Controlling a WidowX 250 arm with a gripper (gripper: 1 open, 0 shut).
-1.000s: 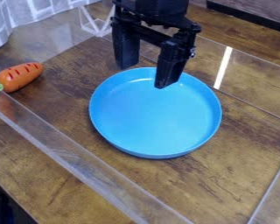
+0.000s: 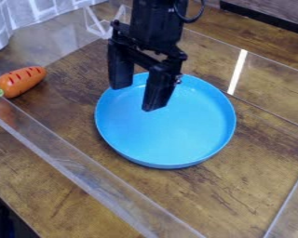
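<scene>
My black gripper (image 2: 142, 80) hangs over the upper part of a round blue plate (image 2: 164, 135), open, with its two fingers apart and nothing visible between them. At the far left an orange toy carrot (image 2: 21, 80) with a green top lies on the wooden table, apart from the plate.
The wooden table (image 2: 214, 200) is bare to the right and front. A clear plastic edge runs diagonally along the lower left. A white and clear item sits at the upper left.
My gripper has moved lower in the view and a little to the left over the plate. The plate and carrot have not visibly moved.
</scene>
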